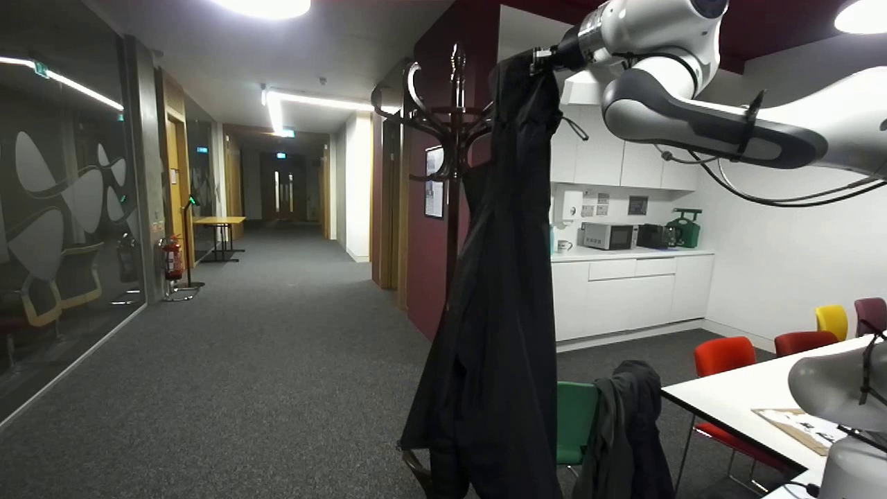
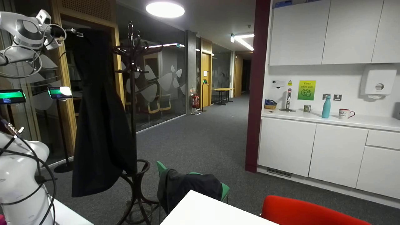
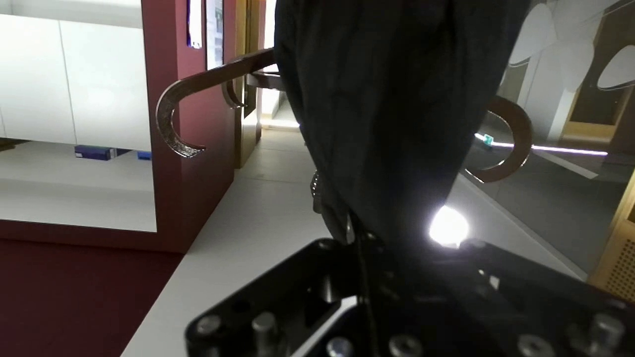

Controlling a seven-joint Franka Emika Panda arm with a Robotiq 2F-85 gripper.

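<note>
A long black coat [image 1: 503, 291] hangs from my gripper [image 1: 538, 59], which is shut on its top edge. In exterior view 2 the coat [image 2: 101, 108] drapes down beside the dark coat stand [image 2: 133, 93], its lower part reaching the stand's post. The wrist view has the cloth [image 3: 399, 101] filling the middle above the gripper, hiding the stand's post. Curved hooks [image 3: 172, 113] of the stand show on both sides of the cloth. In exterior view 1 the gripper is right of the stand's top, roughly level with its upper knob.
A green chair [image 2: 161, 168] with a dark jacket [image 2: 191, 185] over it stands near the stand's base. A white table [image 2: 210, 212] and a red chair [image 2: 300, 212] are in front. Corridor floor [image 1: 283, 357] to the left is clear.
</note>
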